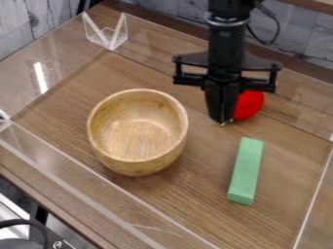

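Observation:
My gripper (221, 115), dark metal, hangs over the middle of the table, upright, just right of a tan wooden bowl (136, 132). A red round object (247, 105) lies behind and to the right of the gripper, partly hidden by it. A light green bar (246, 170) lies on the right side. The fingertips are small and dark; I see nothing held between them.
The wooden tabletop (143, 204) is mostly bare at the front and left. A small clear wire-like object (107, 31) stands at the back left. Black cables show at the lower left corner.

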